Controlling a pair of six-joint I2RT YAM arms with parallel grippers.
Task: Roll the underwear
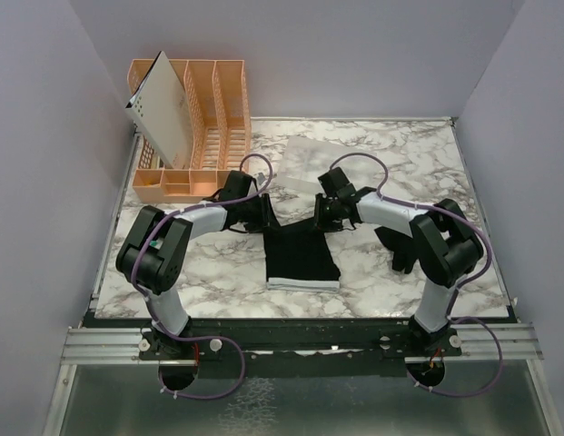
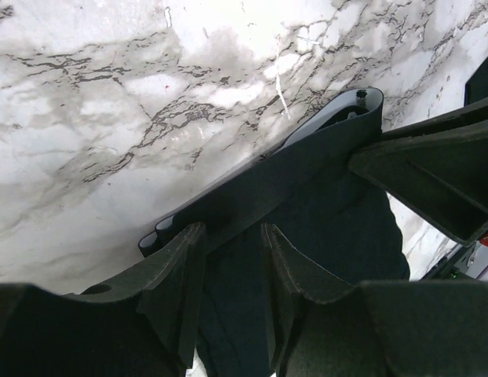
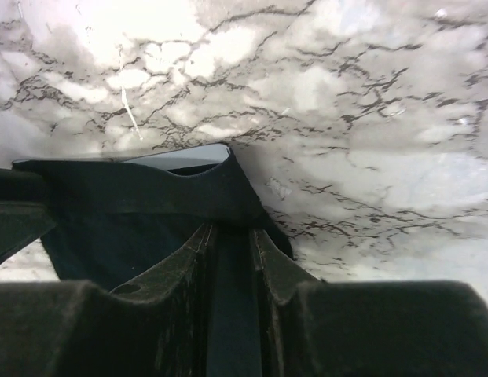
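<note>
The dark underwear (image 1: 298, 252) is folded into a rectangle on the marble table, with a pale band along its near edge. Its far edge rises in a fold (image 2: 306, 153) that shows a grey inner side. At the far left corner is my left gripper (image 1: 266, 221), its fingers part open over the cloth. My right gripper (image 1: 323, 223) is at the far right corner, pointing down. A narrow gap shows between its fingers, with dark fabric in and below it. Whether either gripper pinches the cloth cannot be told.
An orange divided organizer (image 1: 218, 118) with a white panel leaning in it stands at the back left. A translucent sheet (image 1: 309, 163) lies behind the grippers. More dark cloth (image 1: 402, 250) rests to the right, partly under the right arm.
</note>
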